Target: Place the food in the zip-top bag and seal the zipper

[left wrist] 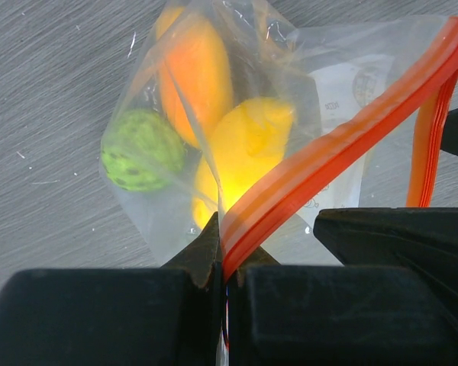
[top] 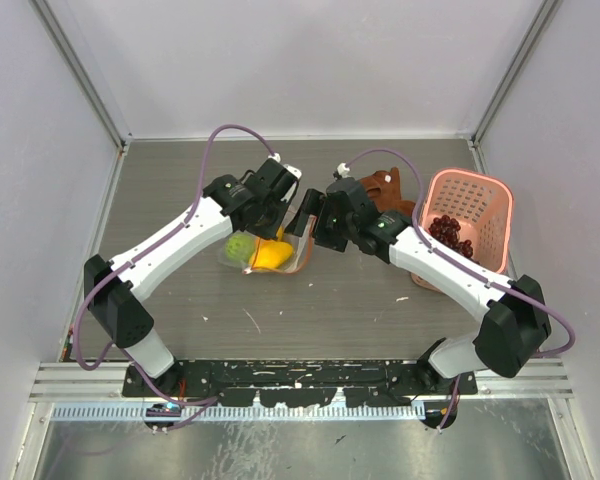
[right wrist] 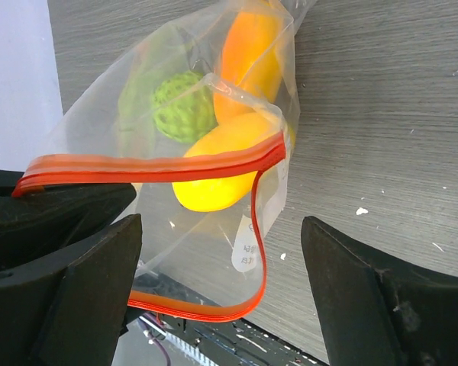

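The clear zip top bag (right wrist: 99, 133), edged in orange-red, has its mouth spread apart. Inside lie a green bumpy fruit (right wrist: 183, 107), an orange mango-like fruit (right wrist: 252, 57) and a yellow one (right wrist: 229, 164); the yellow one is nearest the mouth. My left gripper is shut on the bag's rim, pinching the orange-red zipper strip (left wrist: 320, 175). At the mouth stands my right gripper, open, with no fruit between its fingers. Its dark fingers (left wrist: 397, 232) show beside the strip in the left wrist view.
On the right, a pink basket (top: 495, 215) holds dark red grapes (top: 450, 235). A brown object (top: 383, 190) lies behind the right arm, partly hidden. The front of the grey table (top: 280, 325) is free.
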